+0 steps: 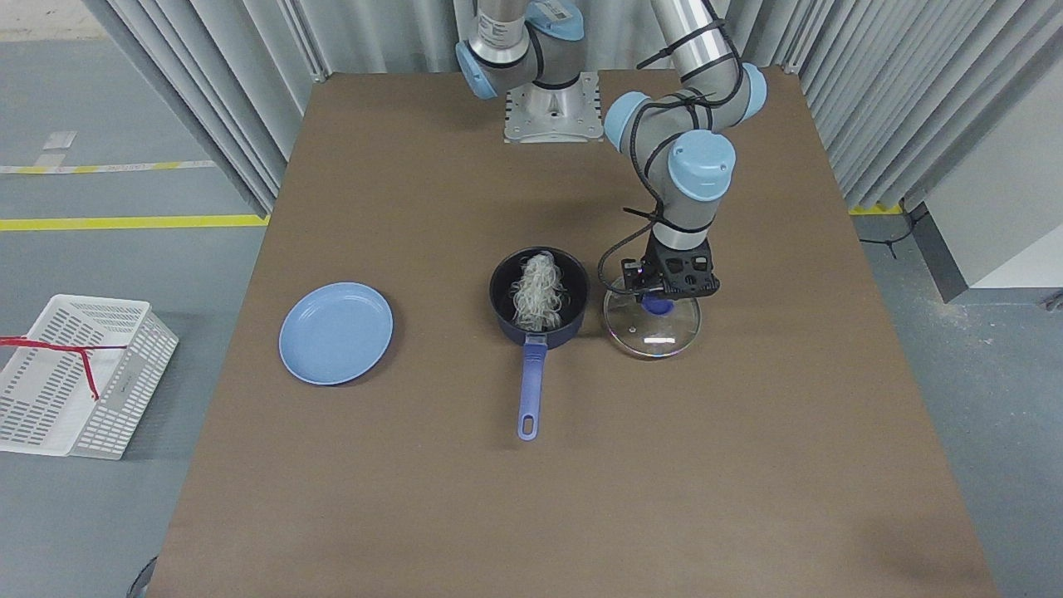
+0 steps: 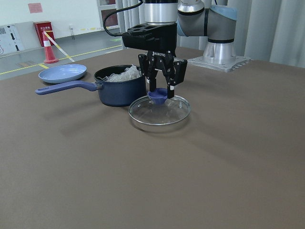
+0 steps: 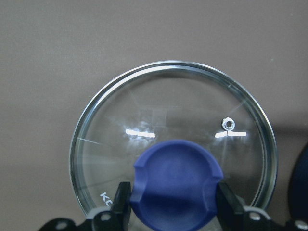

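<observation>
My gripper (image 2: 161,89) is shut on the blue knob (image 3: 175,185) of a glass lid (image 1: 649,335), which sits low over the table just right of a dark blue pot (image 1: 538,338) in the front view. In the wrist view both fingers press against the knob's sides. White noodles (image 1: 538,292) lie inside the pot, whose blue handle (image 1: 529,389) points to the front. A light blue plate (image 1: 335,334) lies to the left of the pot.
The brown table (image 1: 717,468) is clear in front and to the right. The robot base (image 1: 551,120) stands at the back edge. A white basket (image 1: 120,399) is on the floor left of the table.
</observation>
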